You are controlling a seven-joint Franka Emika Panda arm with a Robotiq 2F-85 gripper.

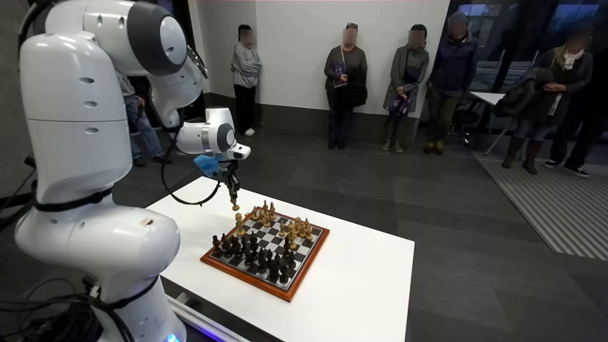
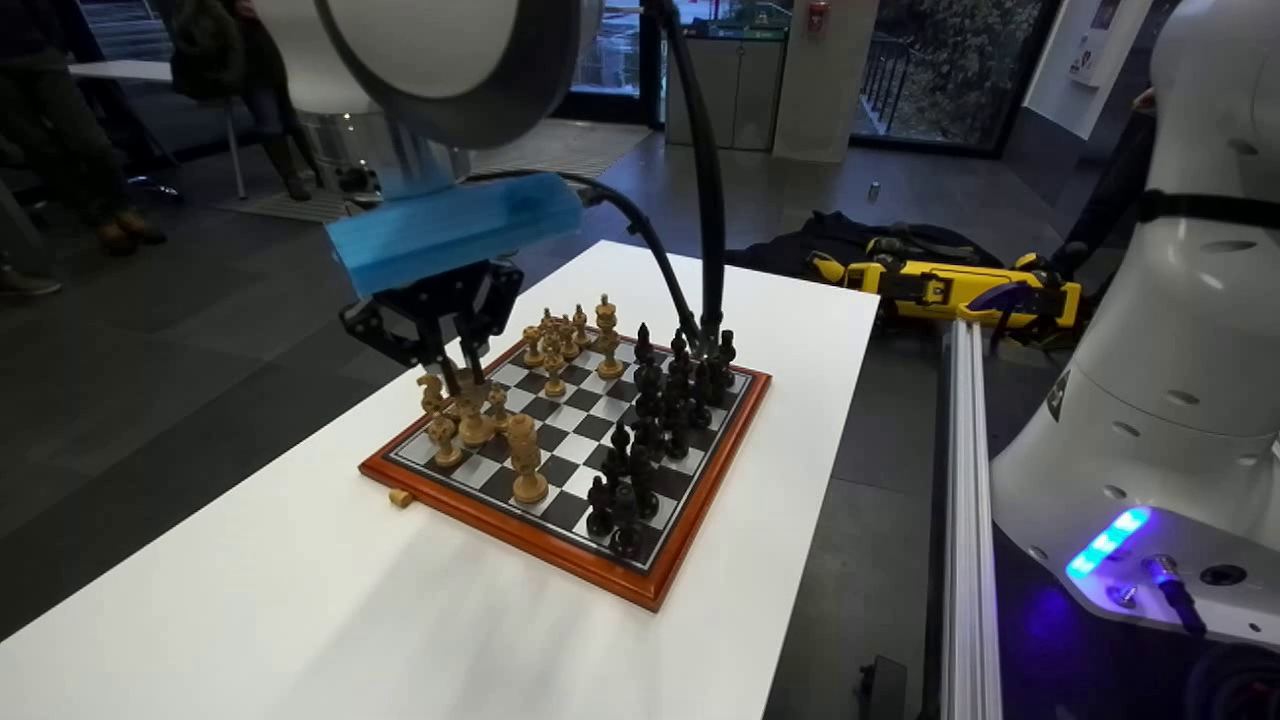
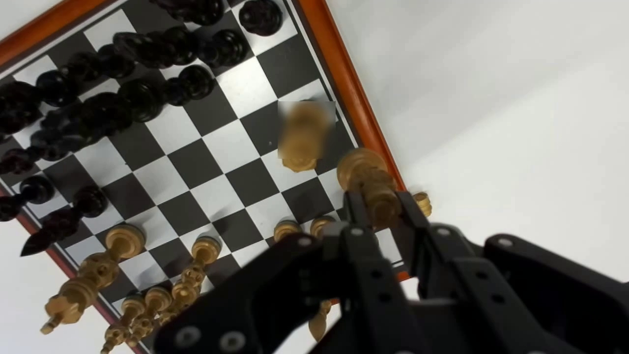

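My gripper is shut on a light wooden chess piece (image 3: 360, 168), whose round base points down and away from the fingers. Exterior view 1 shows this held piece (image 1: 235, 207) hanging in the air, just off the far left corner of the chessboard (image 1: 305, 272). From the other side, the held piece (image 2: 475, 426) appears in front of the other light pieces at the board's left corner. A tall light piece (image 2: 527, 462) stands alone near the board edge. Dark pieces (image 2: 648, 402) crowd the opposite side. The fingers cover part of the board in the wrist view.
A small light piece (image 2: 399, 496) lies on the white table (image 2: 300, 600) just outside the board's wooden rim. More light pieces (image 1: 299, 228) stand grouped along their side. Much of the board's middle is bare, and the table around it is mostly clear.
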